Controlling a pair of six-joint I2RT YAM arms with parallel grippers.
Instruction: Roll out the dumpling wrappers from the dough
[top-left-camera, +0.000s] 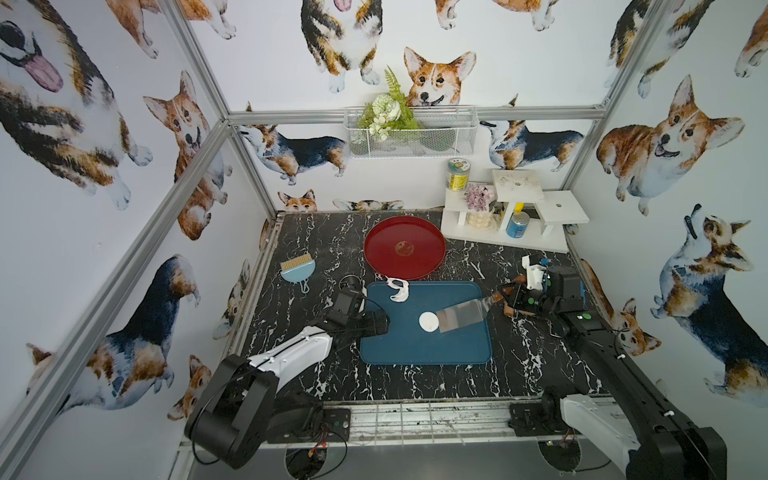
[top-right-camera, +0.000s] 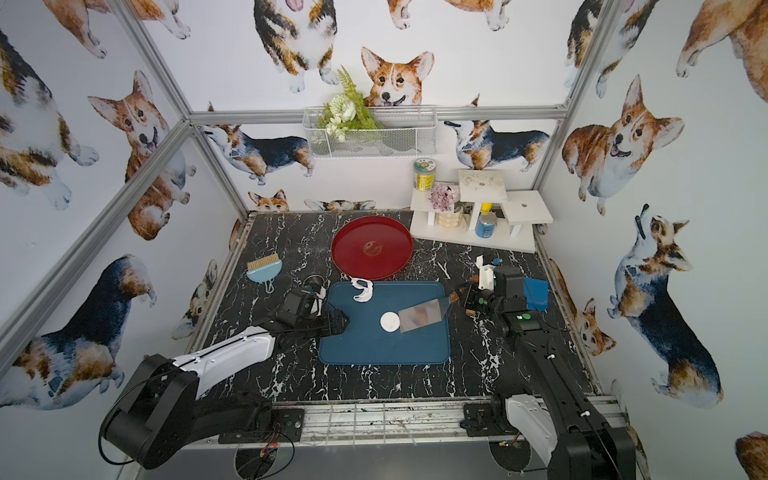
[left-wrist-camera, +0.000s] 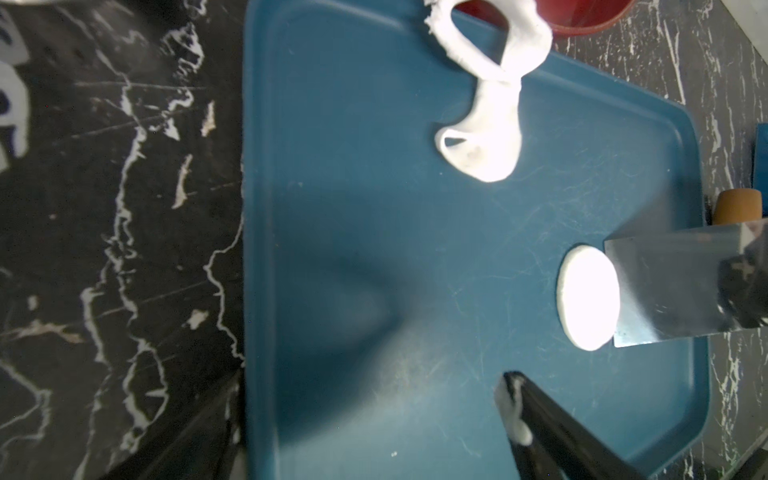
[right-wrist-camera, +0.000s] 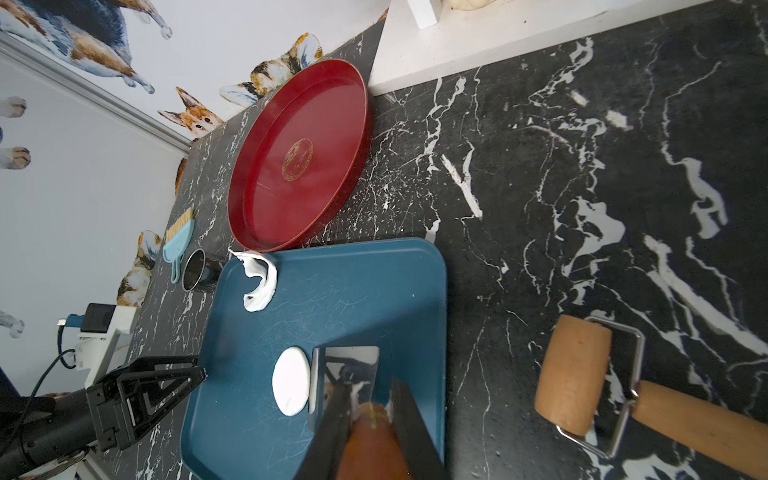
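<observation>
A round white dough wrapper (top-left-camera: 429, 321) lies flat on the blue tray (top-left-camera: 416, 352). Right at its right edge is the metal blade of a scraper (top-left-camera: 464, 314); whether the blade slides under the dough cannot be told. The scraper's wooden handle (right-wrist-camera: 369, 448) is clamped in my right gripper, which is shut on it. Over the left side of the tray my left gripper stands open and empty, its fingers (left-wrist-camera: 528, 416) apart. A ring-like strip of leftover dough (left-wrist-camera: 492, 104) rests at the tray's back left edge.
A wooden roller (right-wrist-camera: 576, 372) lies on the marble right of the tray. Behind the tray sits a red round plate (top-left-camera: 405, 220). A blue brush (top-left-camera: 297, 270) and a metal cup (right-wrist-camera: 200, 272) are at the left; a white shelf (top-left-camera: 496, 233) stands at the back right.
</observation>
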